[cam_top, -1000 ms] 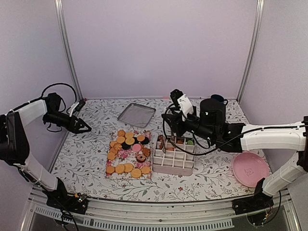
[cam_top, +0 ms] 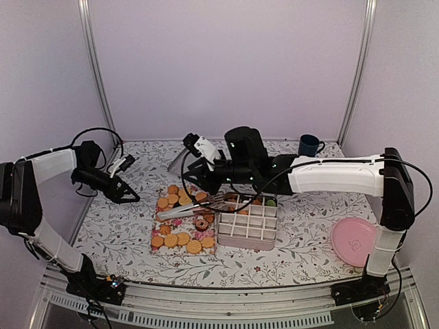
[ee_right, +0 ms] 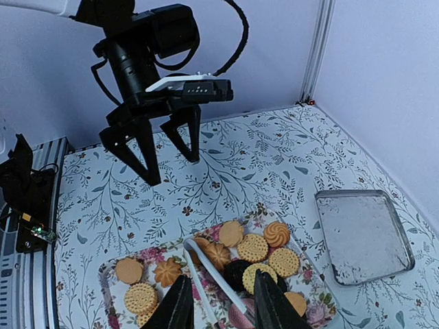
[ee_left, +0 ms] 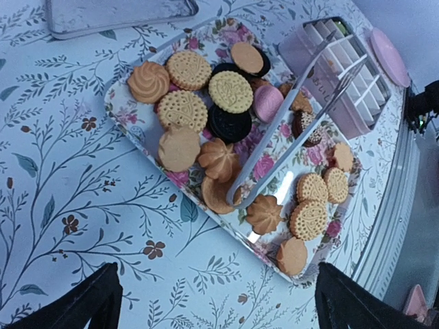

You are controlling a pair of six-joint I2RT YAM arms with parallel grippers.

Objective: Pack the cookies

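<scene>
A floral tray (cam_top: 185, 243) holds assorted cookies: round biscuits (ee_left: 228, 91), dark sandwich cookies, swirled ones and a pink one (ee_left: 267, 103). Metal tongs (ee_left: 271, 137) lie loose across it, not held by my right gripper, which is above the tray in the top view; its fingers are partly apart. My left gripper (cam_top: 127, 192) stands open and empty over bare table left of the tray. A white compartment box (cam_top: 247, 236) right of the tray holds some cookies in its back slots.
An empty metal tray (ee_right: 363, 233) lies behind the cookie tray. A pink plate (cam_top: 353, 240) is at the right, a blue mug (cam_top: 309, 144) at back right. The table's left side is clear.
My right gripper has moved left from the box to above the cookie tray, and the tongs have tipped over onto the tray. My left gripper has moved slightly right and down.
</scene>
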